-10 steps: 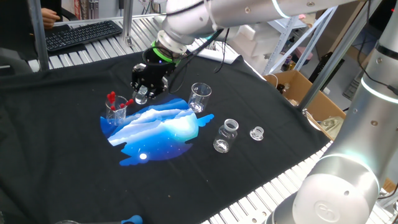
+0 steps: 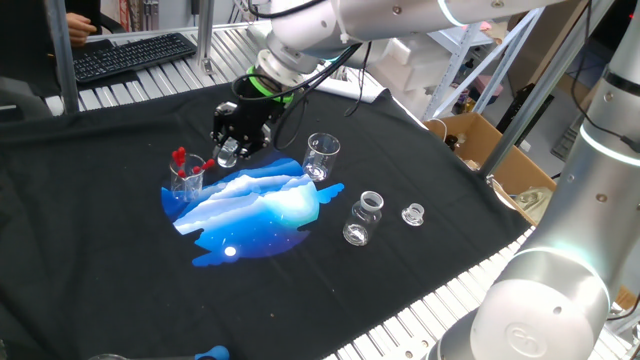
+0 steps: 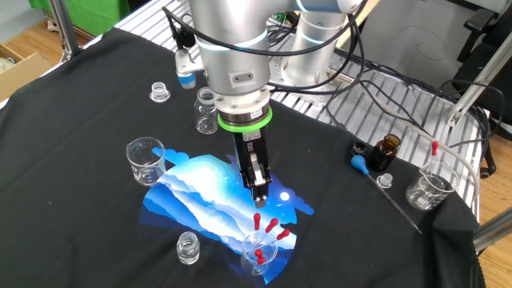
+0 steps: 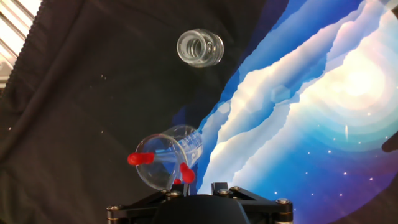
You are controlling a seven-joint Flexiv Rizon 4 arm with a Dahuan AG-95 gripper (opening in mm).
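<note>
A clear beaker (image 2: 187,185) holds several red-bulbed glass droppers; in exterior view 2 this beaker (image 3: 259,260) stands on an edge of the blue printed sheet. My gripper (image 3: 260,202) points down above the sheet, apart from the beaker. In the wrist view two fingertips of the gripper show with a gap between them and nothing held there. The same beaker (image 4: 160,163) appears just beyond the left finger, with a red dropper bulb (image 4: 187,173) close to that finger. A small clear bottle (image 4: 199,48) stands alone on the black cloth.
An empty beaker (image 3: 146,162), a clear jar (image 3: 206,112) and a glass stopper (image 3: 159,93) stand around the sheet (image 3: 200,180). At the right are a brown bottle (image 3: 385,152), a blue-bulbed dropper (image 3: 360,165) and another beaker (image 3: 431,186) containing a red-bulbed dropper. Much cloth lies bare.
The upper arm and its cables have shifted slightly since one second ago. The gripper stays in nearly the same place, and the glassware has not moved.
</note>
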